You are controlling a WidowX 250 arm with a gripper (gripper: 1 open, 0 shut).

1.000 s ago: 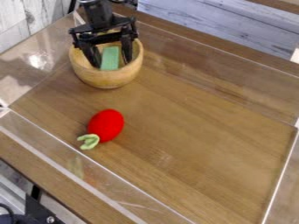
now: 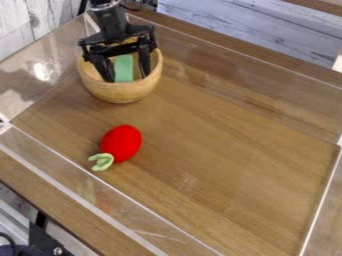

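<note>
My black gripper (image 2: 116, 54) is over a wooden bowl (image 2: 118, 90) at the upper left, its open fingers reaching down into it around a green block (image 2: 123, 69). Whether they touch the block cannot be told. A red vegetable with a pale green stem (image 2: 119, 144), like a radish or pepper, lies on the table below the bowl.
The wooden table (image 2: 234, 160) is clear across the middle and right. Transparent edging runs along the left and right sides, and pale wooden boards lie beyond the back edge.
The gripper has shifted slightly left and down, and the bowl sits slightly further left than before. The red vegetable has not moved.
</note>
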